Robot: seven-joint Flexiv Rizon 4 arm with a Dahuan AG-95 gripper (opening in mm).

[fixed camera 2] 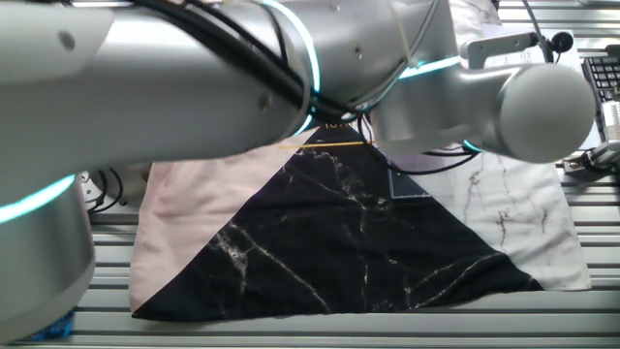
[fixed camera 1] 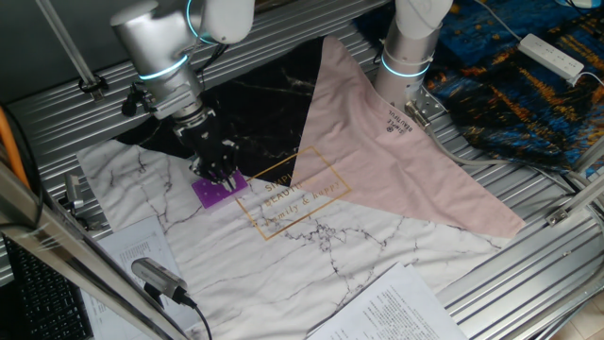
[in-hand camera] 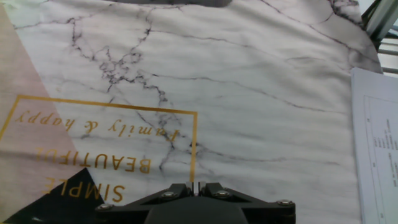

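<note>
A flat purple square lies on the marble-patterned cloth, just left of the gold-framed lettering. Over its right part, in exterior view 1, hangs my gripper, pointing down; whether it touches the square cannot be told. At the bottom of the wrist view the gripper has its black fingers closed together, and nothing shows between them. The square does not appear in that view. My arm hides the gripper in exterior view 2.
The cloth has pink, black and white areas and covers most of the slatted table. Printed papers lie at the front edge. A keyboard and a metal post stand left. Behind right are a patterned dark cloth and a white power strip.
</note>
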